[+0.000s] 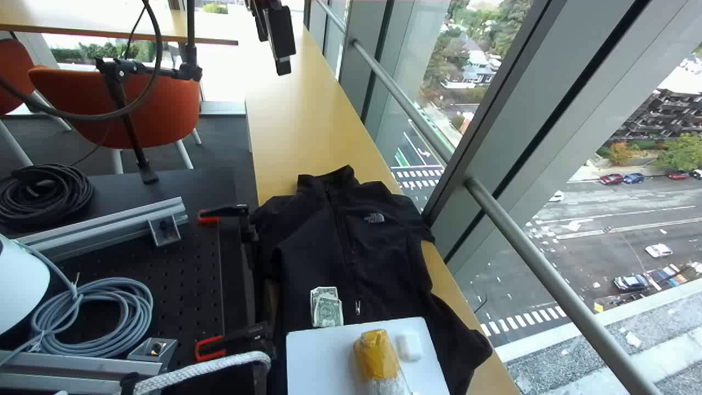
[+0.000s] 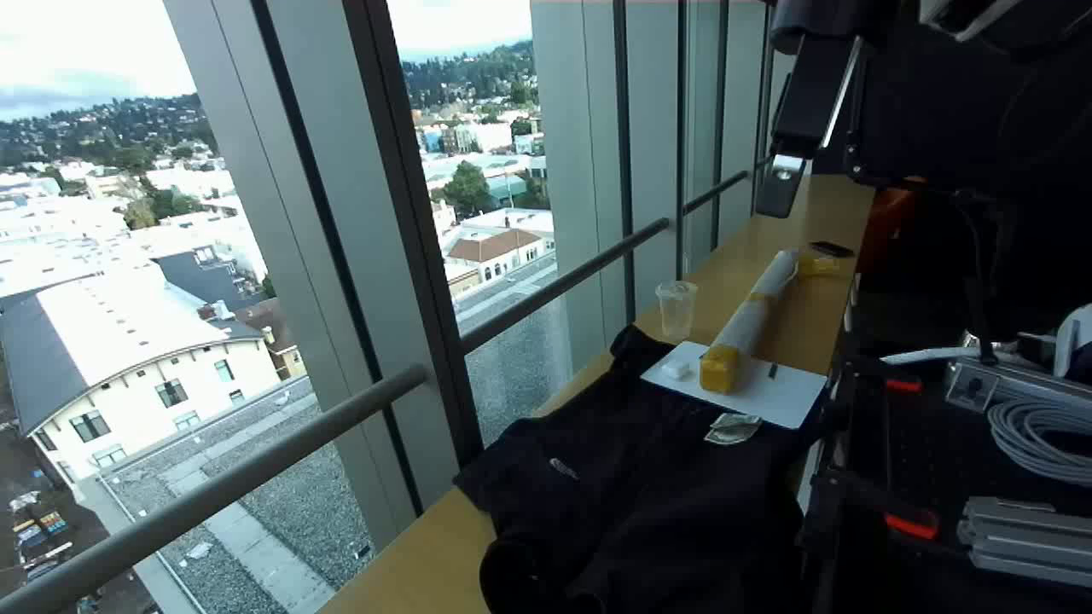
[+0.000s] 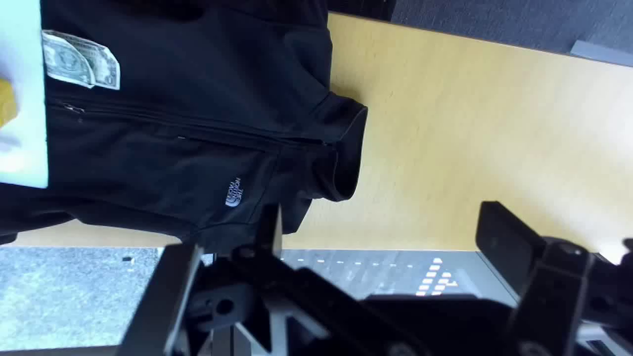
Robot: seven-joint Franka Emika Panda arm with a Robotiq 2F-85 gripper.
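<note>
My gripper stands open in the wrist view, its fingers spread wide and the gap between them empty. It hangs high above the wooden ledge, past the collar end of a black jacket (image 1: pixel 329 257). The jacket lies flat, zipper side up, with a white logo on its chest. One or two banknotes (image 1: pixel 326 307) rest on the jacket beside a white board (image 1: pixel 309 355). On that board lie a white roll with a yellow-wrapped end (image 2: pixel 719 367) and a small white item (image 1: pixel 409 346). Only part of the gripper (image 2: pixel 782 184) shows in the second exterior view.
A clear plastic cup (image 2: pixel 676 309) stands by the window rail (image 2: pixel 573 276). A dark flat object (image 2: pixel 831 249) lies farther along the ledge. Cables (image 1: pixel 92 315) and aluminium bars cover the black bench alongside. Bare wood (image 1: pixel 296 118) stretches beyond the collar.
</note>
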